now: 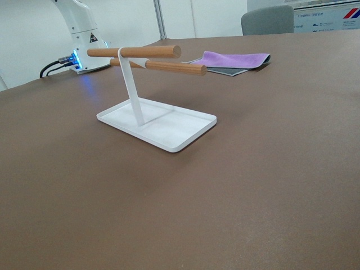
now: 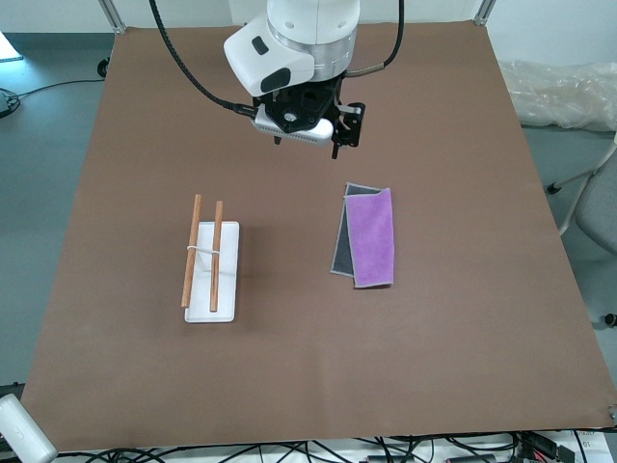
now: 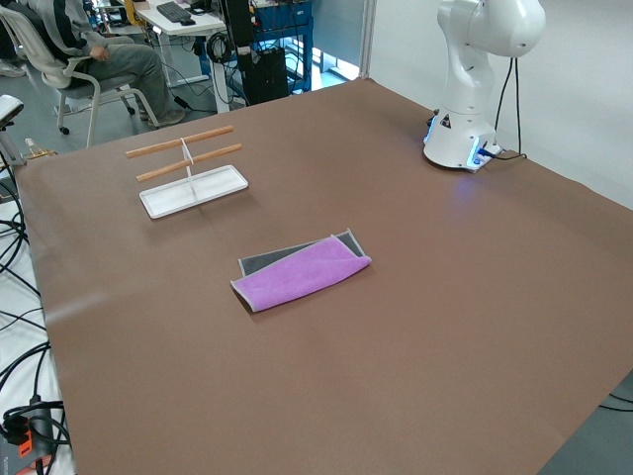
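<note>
My gripper (image 2: 307,147) hangs at the top centre of the left view, above the far part of the table; its finger gap is unclear, and it is out of sight in the other views. Below it lie two cloths, a purple one (image 2: 369,239) (image 1: 236,61) (image 3: 302,272) over a grey one (image 2: 342,249) (image 3: 265,257). To their left in the left view stands a white rack (image 2: 227,280) (image 1: 169,126) (image 3: 206,188), a tray with an upright post and two wooden bars (image 2: 191,251) (image 1: 146,52) (image 3: 178,142). Both bars are empty.
The brown tabletop (image 2: 328,367) (image 3: 396,346) is otherwise clear around both objects. Cables run along one edge (image 3: 25,376), and the arm's white base (image 3: 457,139) stands at another edge in the right view.
</note>
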